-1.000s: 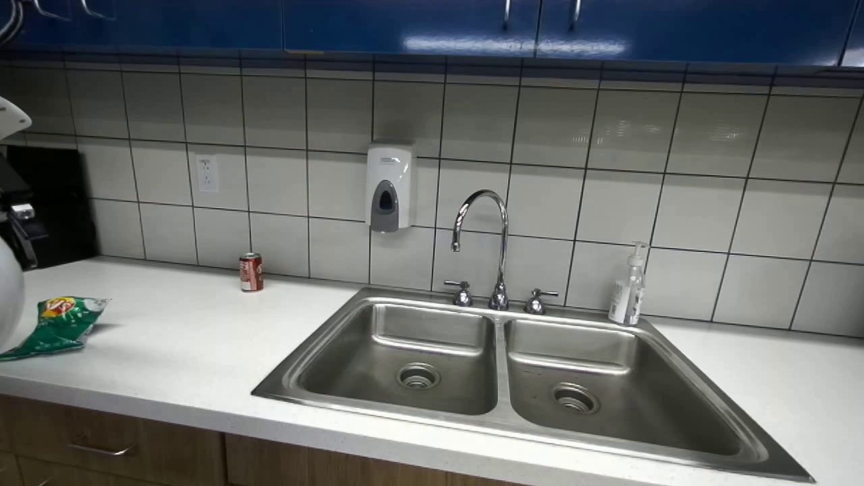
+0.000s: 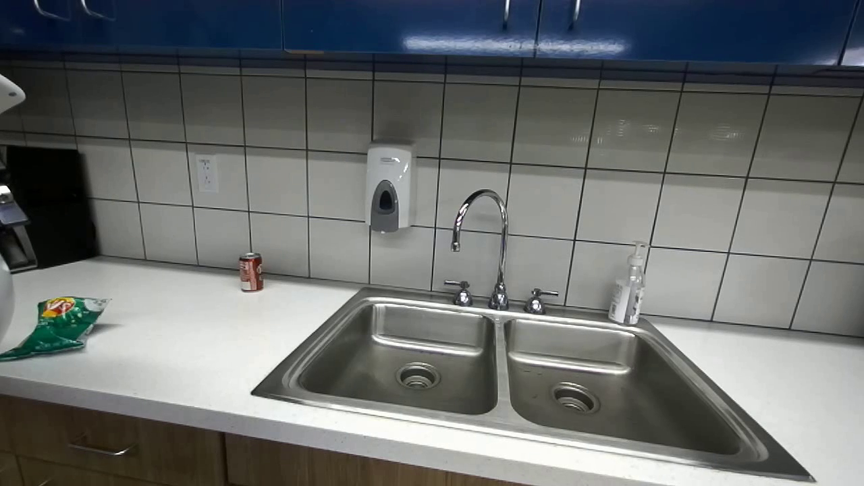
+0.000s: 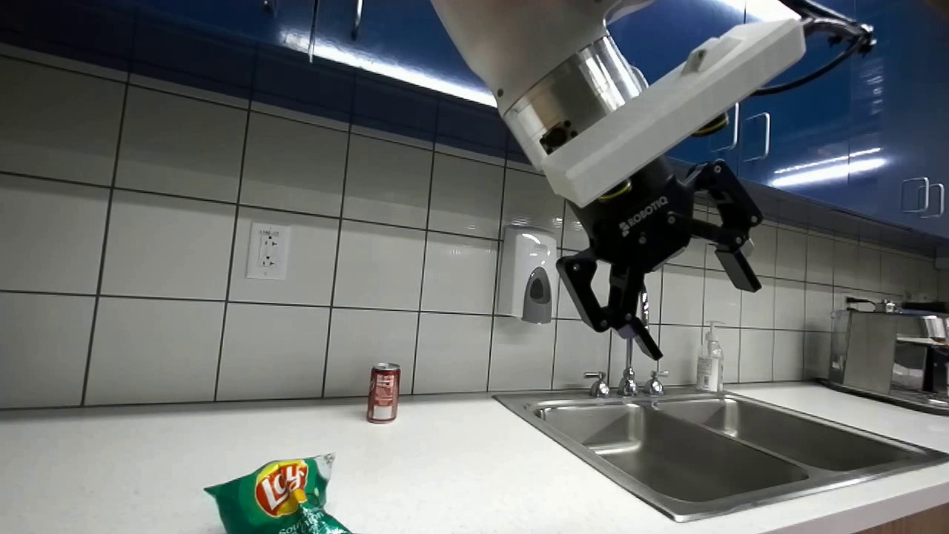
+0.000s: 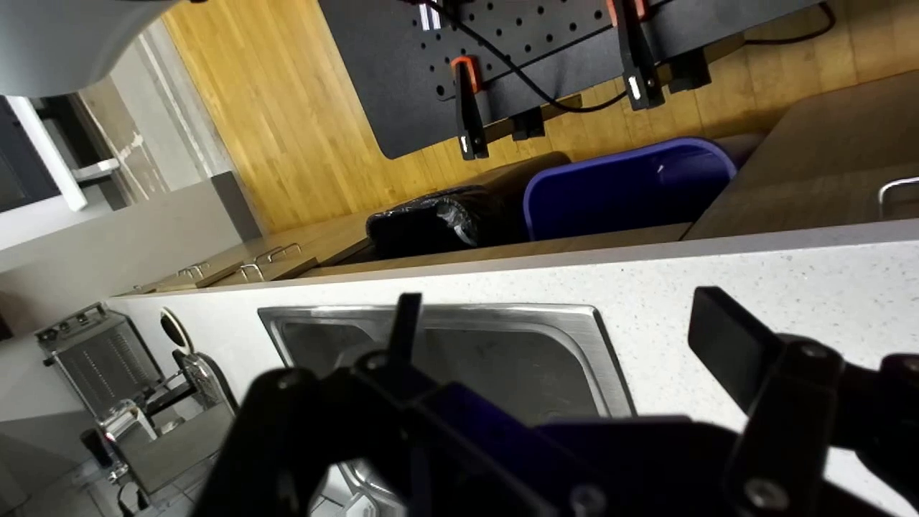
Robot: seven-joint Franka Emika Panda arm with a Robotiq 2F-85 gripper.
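High above the counter, my gripper hangs tilted with its fingers wide apart and nothing between them. In the wrist view its two black fingers frame the counter edge and part of the sink. A green chip bag lies on the left of the counter; exterior view 2 shows the bag at the bottom, partly cut off. Closer to the wall stands a small red can, upright. Neither bag nor can is in the wrist view, and the gripper touches neither.
A double steel sink with a tall faucet takes up the right of the counter. A soap bottle stands at its back corner, a dispenser hangs on the wall. Blue cabinets overhang. Counter between bag and sink is clear.
The bit of arm visible at the left edge of exterior view 1 has shifted left and slightly up, showing less. The bag and the can have stayed put.
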